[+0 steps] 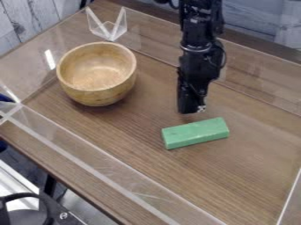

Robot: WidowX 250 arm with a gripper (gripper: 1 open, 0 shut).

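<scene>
My gripper (192, 104) reaches down from the top of the view to the tabletop in the middle, its black body upright and its tip low at the wood, shut with nothing visible between its fingers. A green block (195, 133) lies just below it, a little apart. To the left of the gripper sits a wooden bowl (97, 92), which looks empty.
A small clear folded object (107, 25) stands at the back left. The wooden table (129, 185) is mostly clear at the front and right. A black cable or fitting (24, 211) shows at the bottom left corner.
</scene>
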